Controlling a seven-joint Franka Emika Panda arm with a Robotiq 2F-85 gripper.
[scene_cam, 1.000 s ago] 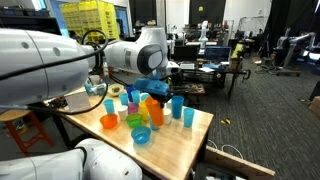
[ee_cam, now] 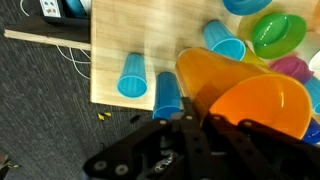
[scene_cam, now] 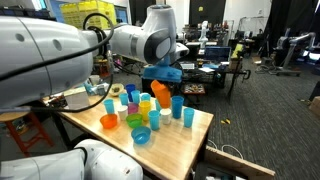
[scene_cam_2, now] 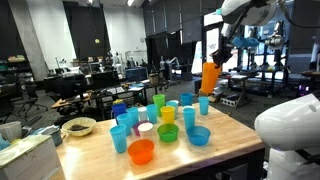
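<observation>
A tall orange cup hangs in my gripper, which is shut on its rim. In exterior view 1 the orange cup is tilted above the table, among the other cups. Exterior view 2 has the orange cup raised over the cups, below the arm at the right. Seen from the wrist, its open mouth is towards the camera, and it covers part of the cups beneath. Two blue cups, one standing apart and one near the fingers, are beside it.
On the wooden table stand several cups and bowls, including an orange bowl, a green bowl and a blue bowl. The table's front right part is clear. A woven basket lies behind.
The orange cup has risen with my gripper from lower among the cups, and its tilt has changed. The arm has moved up; the other cups appear unmoved.
</observation>
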